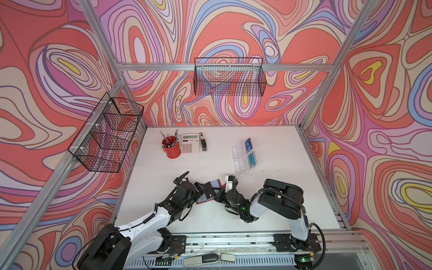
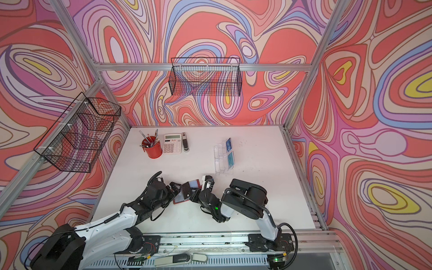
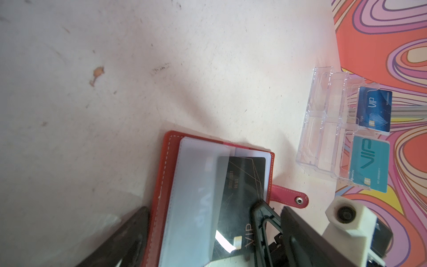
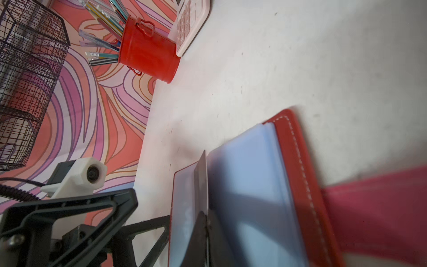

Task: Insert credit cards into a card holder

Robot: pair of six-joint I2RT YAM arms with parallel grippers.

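A red card holder (image 3: 162, 187) lies open on the table front, white sleeves facing up. A black VIP card lies in a translucent sleeve, partly under it; in the right wrist view it shows edge-on (image 4: 201, 178). My right gripper is shut at that card, its fingertips on or beside its edge; whether it pinches it is unclear. My left gripper stands open over the holder's left part. A clear rack (image 3: 320, 142) holds a blue card (image 3: 374, 109) and a teal card (image 3: 369, 162).
A red pen cup (image 1: 172, 150), calculator (image 1: 190, 146) and dark stapler-like item (image 1: 203, 143) stand at the back left. Wire baskets (image 1: 229, 81) hang on the frame. The table's middle and right are mostly clear.
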